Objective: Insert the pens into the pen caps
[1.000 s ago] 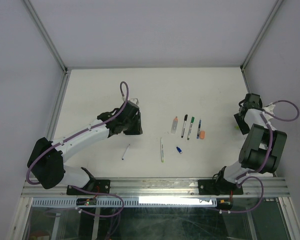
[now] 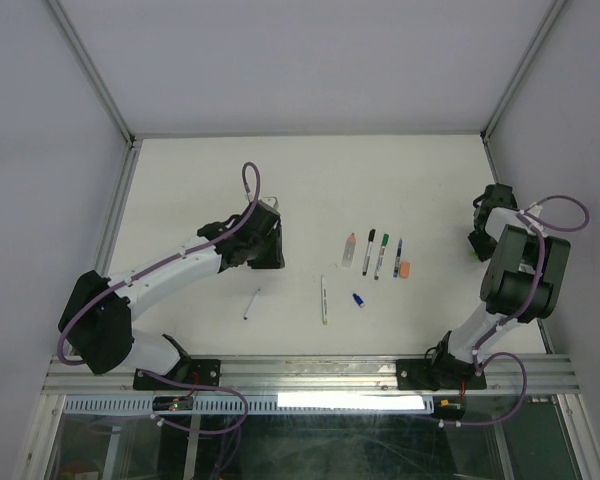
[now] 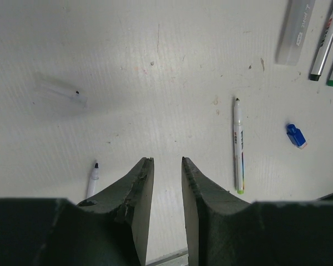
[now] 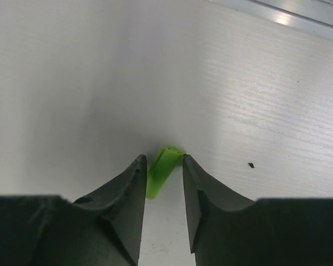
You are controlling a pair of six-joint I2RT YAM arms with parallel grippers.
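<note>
My right gripper is low over a green cap (image 4: 161, 176) at the far right of the table, fingers part open around it. My left gripper hangs above the table, fingers a little apart with nothing visible between them. Below it lie a white pen (image 3: 93, 180) and, to the right, a longer white pen (image 3: 238, 149) with a blue cap (image 3: 295, 134) beside it. Several markers (image 2: 368, 250) lie in a row at centre right, with an orange piece (image 2: 404, 270).
A clear bottle-like item (image 2: 349, 250) lies left of the markers. The back of the white table (image 2: 310, 180) is clear.
The right arm has shifted slightly over the green cap at the table's right side. The left arm shows hardly any movement.
</note>
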